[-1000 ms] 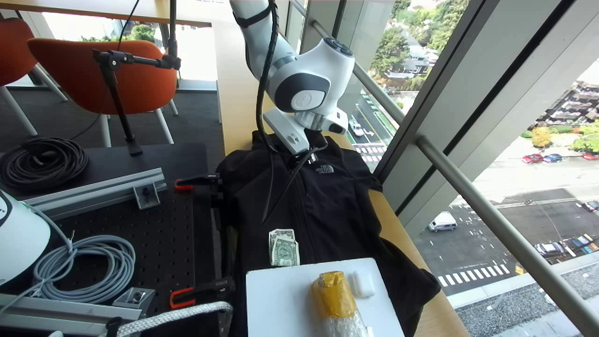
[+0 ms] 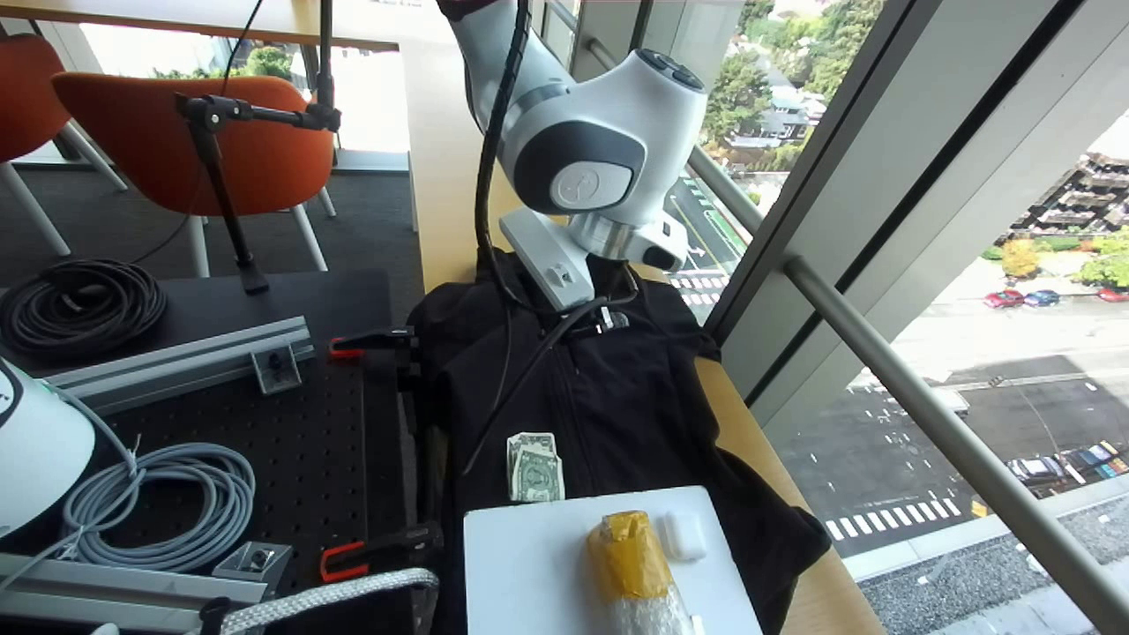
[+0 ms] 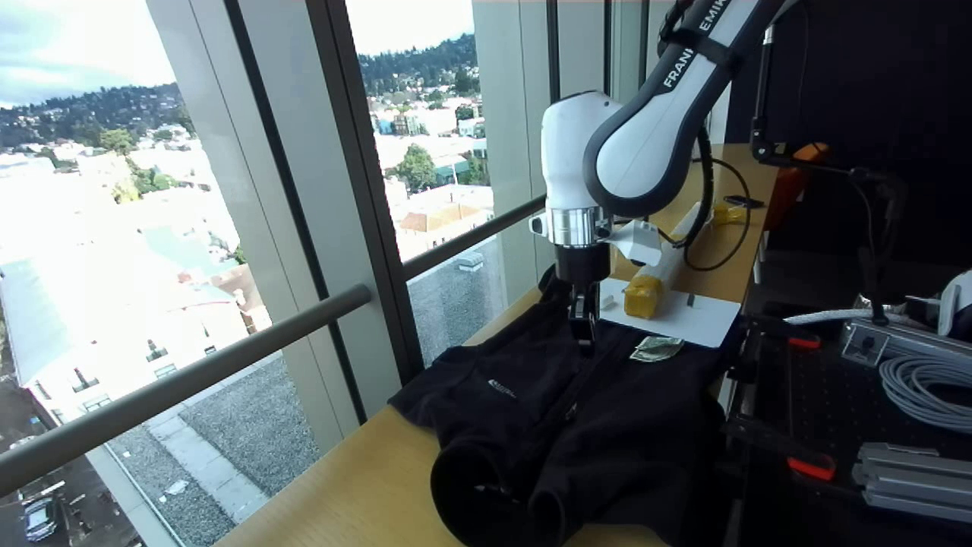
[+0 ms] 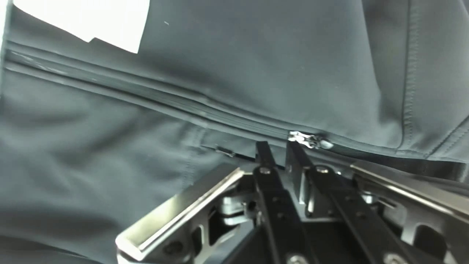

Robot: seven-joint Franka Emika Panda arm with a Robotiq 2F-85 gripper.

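A black zip-up jacket lies spread across the wooden table, its zipper running lengthwise. In the wrist view a silver zipper slider sits on the zipper line, just past the tip of the right-hand finger. My gripper points down over the jacket with its fingers only a narrow gap apart, and nothing shows between them. Seen from exterior view 2, the gripper hangs close above the cloth near the zipper; whether it touches is hard to tell. Exterior view 1 hides most of the fingers behind the hand and cables.
Folded dollar bills rest on the jacket beside a white board, which carries a yellow-taped bundle and a small white case. Red-tipped clamps line one table edge; a window rail runs along the other.
In exterior view 1 the hand has shifted right and nearer the camera along the jacket, and it now partly covers the chest logo. The jacket, bills and board look unmoved.
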